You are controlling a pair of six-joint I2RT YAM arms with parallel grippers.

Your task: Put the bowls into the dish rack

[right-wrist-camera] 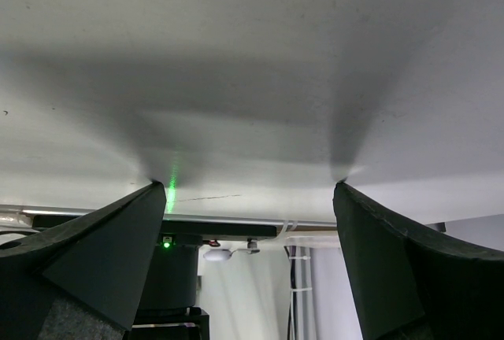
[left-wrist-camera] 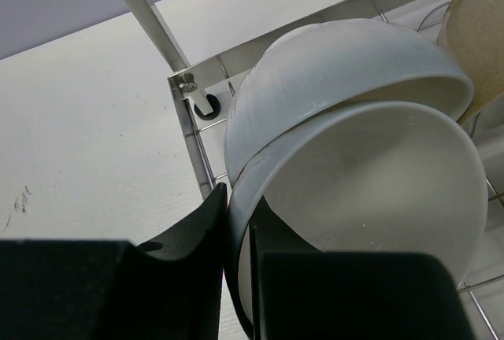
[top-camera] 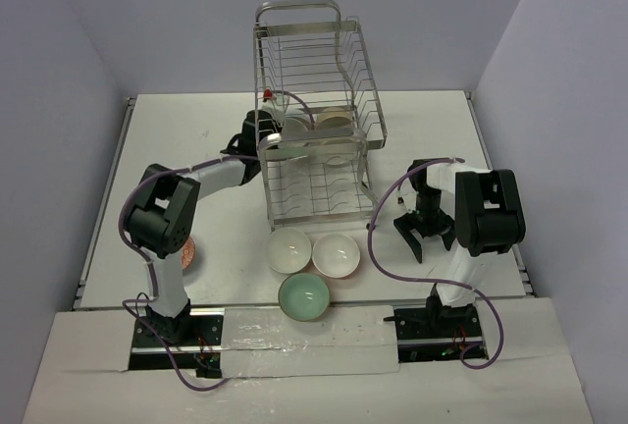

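Observation:
In the left wrist view my left gripper is shut on the rim of a white bowl [left-wrist-camera: 370,182], which stands on edge in the dish rack [left-wrist-camera: 187,123] against another white bowl [left-wrist-camera: 331,57]; a tan bowl [left-wrist-camera: 480,33] is at the right. In the top view it is inside the rack's left side, partly hidden. My right gripper [top-camera: 429,245] is open and empty, low over the table right of the rack. Two white bowls [top-camera: 289,250] and a green bowl [top-camera: 303,296] lie in front of the rack.
An orange-patterned dish [top-camera: 186,253] is partly hidden behind the left arm. The rack's tall upper tier [top-camera: 309,29] overhangs the bowls. The table's back left and back right are clear.

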